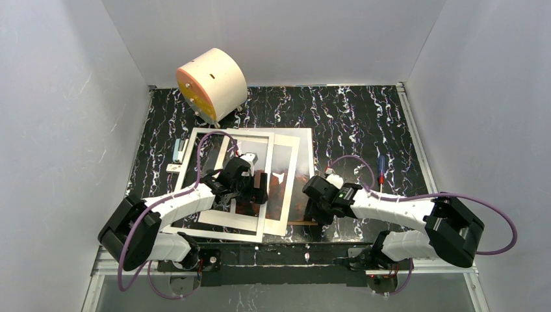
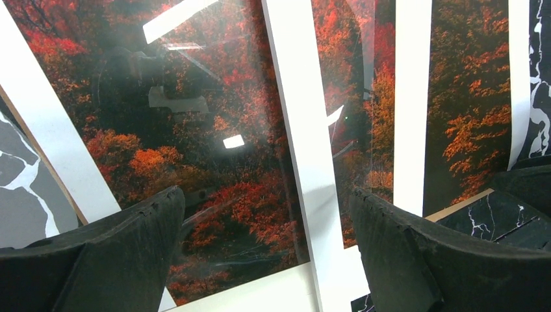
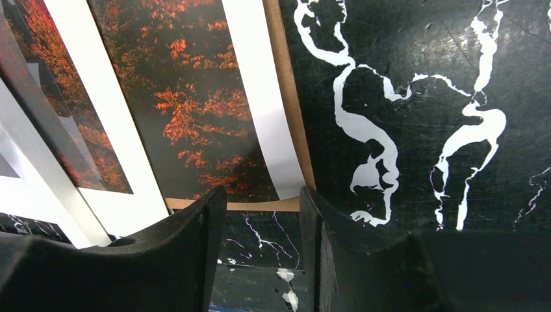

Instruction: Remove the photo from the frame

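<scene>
The photo (image 3: pixel 195 110), dark with red and orange autumn trees and a white border, lies on a brown backing board (image 3: pixel 292 97). Its lower right corner is between the open fingers of my right gripper, whose right fingertip is at the board's edge. I cannot tell whether that fingertip touches it. A white mat (image 1: pixel 286 188) covers part of the photo. The white frame (image 1: pixel 268 156) lies shifted to the left, partly over the mat. Above the frame's right bar hovers my left gripper, open, with the bar running between its fingers in the left wrist view.
Reflections show a clear sheet (image 2: pixel 221 117) over part of the photo. A cream drum (image 1: pixel 217 81) stands at the back left. To the right lies a blue and red screwdriver (image 1: pixel 381 169). Small pale items (image 1: pixel 179 153) sit beside the frame. The table's back right is clear.
</scene>
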